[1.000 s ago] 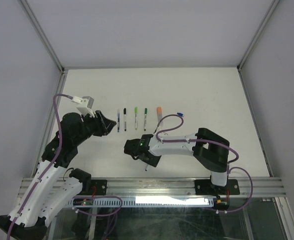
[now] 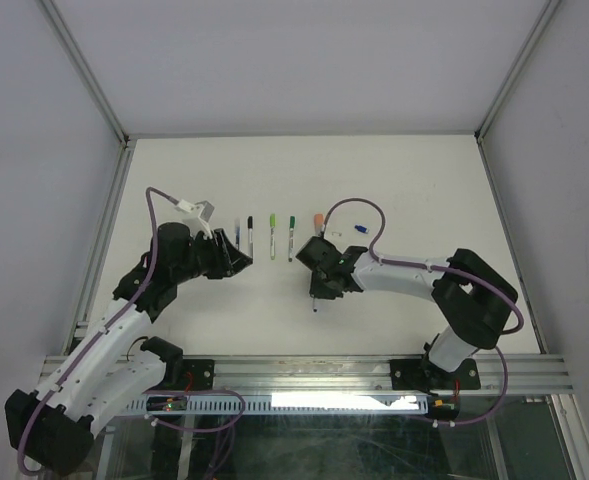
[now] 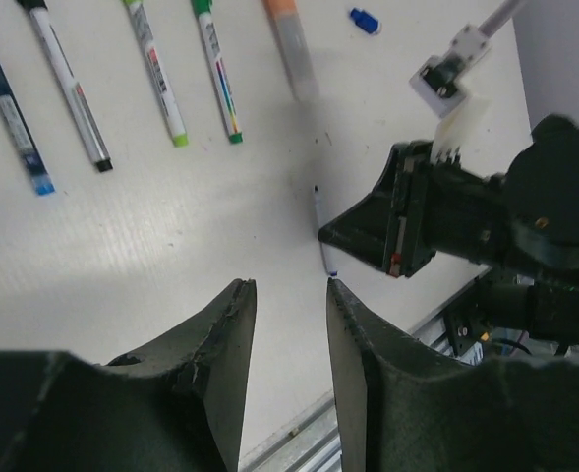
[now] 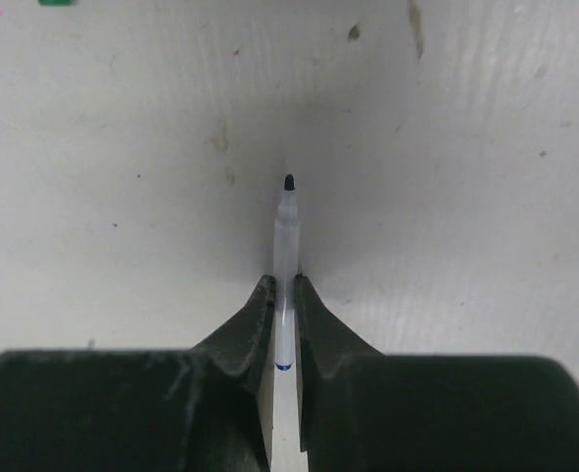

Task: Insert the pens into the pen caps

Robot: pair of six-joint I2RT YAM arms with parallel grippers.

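My right gripper has its fingertips closed in on either side of a thin whitish pen (image 4: 285, 241) with a dark tip, holding it over the table's front. My left gripper is part open above the table at the left, nothing between its fingers. In the left wrist view a blue pen (image 3: 11, 108), a black pen (image 3: 75, 98), a light green pen (image 3: 158, 79) and a green pen (image 3: 220, 79) lie in a row, with an orange-ended item (image 3: 294, 49) beside them.
A small blue cap (image 3: 364, 21) lies right of the row. The white table (image 2: 194, 160) is clear at the back and front left.
The right arm has moved rightward and back, the thin pen shifting right with it. The left arm has moved right and slightly down in the top view.
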